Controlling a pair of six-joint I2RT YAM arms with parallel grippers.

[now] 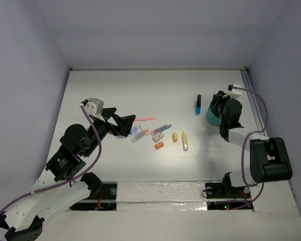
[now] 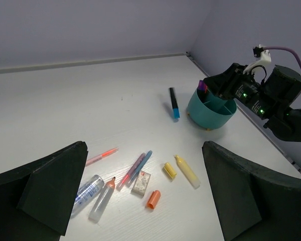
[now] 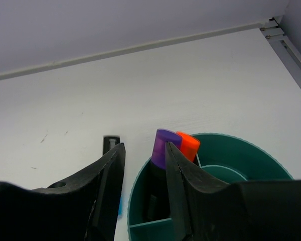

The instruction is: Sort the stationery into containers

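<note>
A teal divided holder (image 1: 213, 116) (image 2: 205, 116) stands at the right, containing a purple piece (image 3: 161, 147) and an orange one (image 3: 189, 144). My right gripper (image 1: 218, 99) is over the holder; it is parted and empty, the purple piece standing just beyond its right finger. A black-and-blue marker (image 1: 198, 104) (image 2: 173, 103) lies left of the holder. My left gripper (image 1: 125, 125) hangs open at the left, above loose stationery: pink pen (image 2: 131, 170), blue pen (image 2: 140, 168), eraser (image 2: 141, 184), orange piece (image 2: 153, 199), yellow piece (image 2: 170, 170), yellow tube (image 2: 187, 171) and bottles (image 2: 103, 200).
The back and front right of the white table (image 1: 155, 90) are clear. Walls bound the back and both sides.
</note>
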